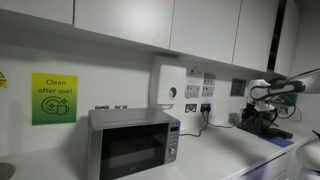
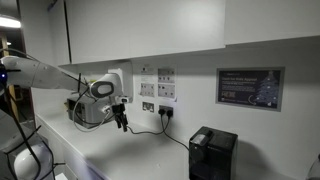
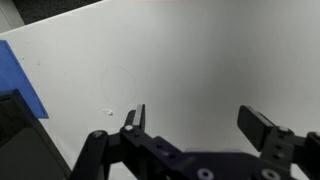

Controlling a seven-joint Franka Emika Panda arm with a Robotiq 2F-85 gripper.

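Observation:
My gripper is open in the wrist view, its two black fingers far apart above a bare white worktop. Nothing lies between them. In exterior view 2 the gripper hangs over the counter, pointing down, with clear space beneath it. From exterior view 1 the arm shows at the far right, small, in front of dark objects, so its fingers are hard to make out there.
A silver microwave stands on the worktop. Beside the wall sits a black machine. A blue patch and a dark object lie at the wrist view's left. Cabinets hang overhead. Mid-counter is free.

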